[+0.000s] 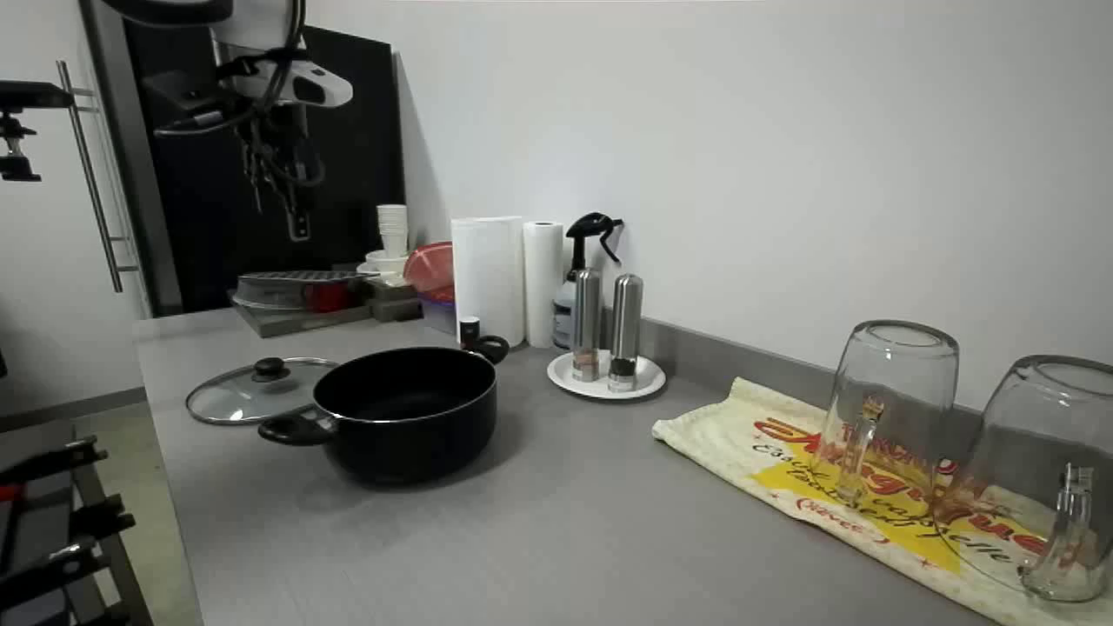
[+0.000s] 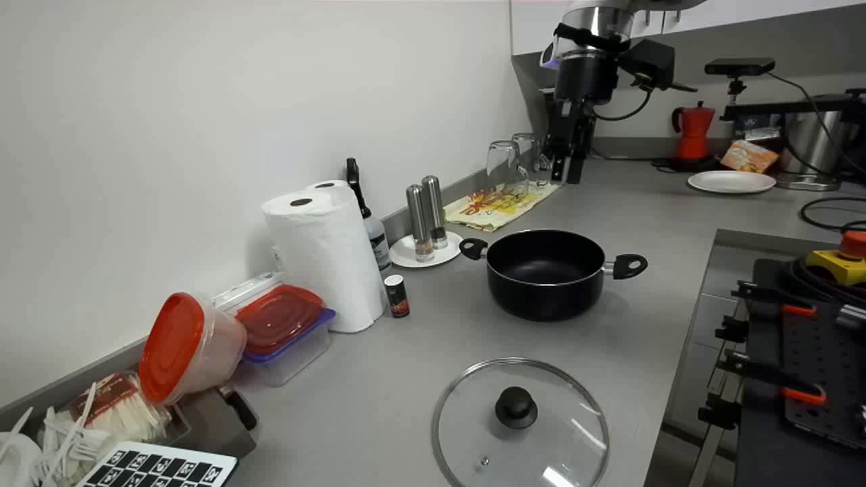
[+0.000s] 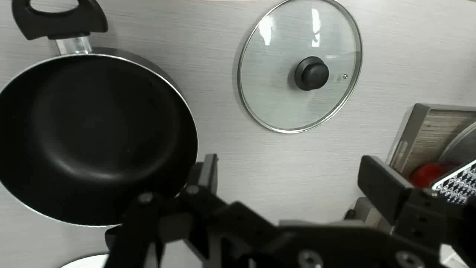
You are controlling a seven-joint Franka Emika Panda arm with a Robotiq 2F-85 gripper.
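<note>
A black two-handled pot point(image 1: 412, 428) stands uncovered on the grey counter, its inside empty in the wrist view. Beside it lies a round glass lid point(image 2: 479, 422) with a silver rim and a black knob point(image 3: 312, 73) facing up. My gripper is open, its fingers wide apart with only bare counter showing between them. In exterior view 1 the gripper point(image 1: 279, 224) hangs high above the counter, clear of both pot and lid.
Two steel mills on a white plate point(image 1: 644, 382), paper towel rolls point(image 2: 325, 251) and a spray bottle line the wall. Glass mugs point(image 1: 887, 407) stand upside down on a printed cloth point(image 1: 730, 438). A grey tray point(image 3: 412, 134) holds a black-and-white checkered board. The counter's front middle is clear.
</note>
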